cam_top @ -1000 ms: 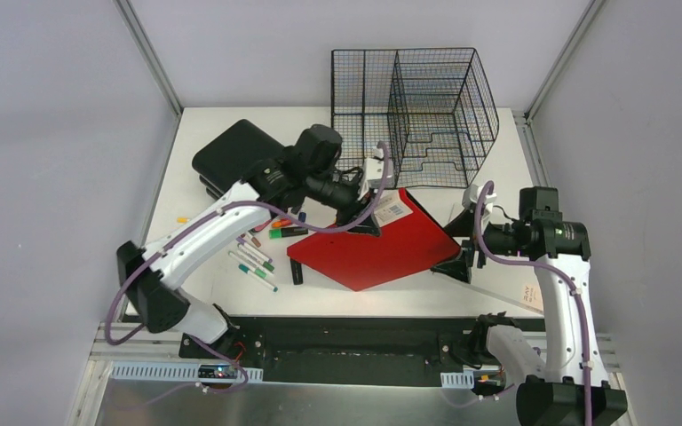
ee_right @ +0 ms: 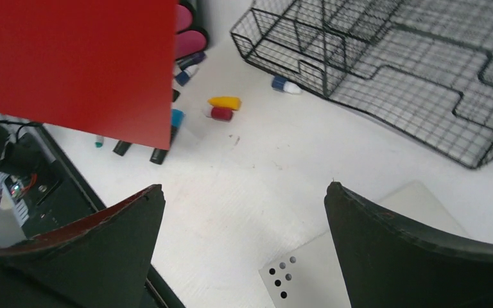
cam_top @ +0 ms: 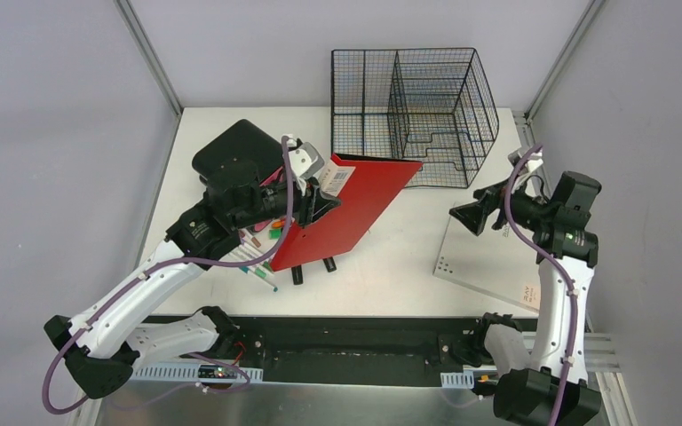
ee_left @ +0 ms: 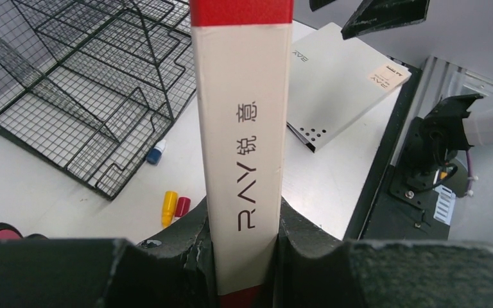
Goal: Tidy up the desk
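Observation:
A red folder with a white RAY spine label is raised above the desk's left-centre, my left gripper shut on it at the spine. My right gripper hangs open and empty over the grey RAY folder at the desk's right. A black wire rack with compartments stands at the back. Loose markers, a yellow marker and other small items lie on the desk, partly hidden by the red folder in the top view.
A black case with pink parts sits at the back left. The desk's middle right, in front of the rack, is mostly clear. The desk's front edge borders a dark rail.
My left gripper has carried the red folder up and to the left, tilting it more upright. The right gripper has moved up, away from the red folder, and now stands apart from it.

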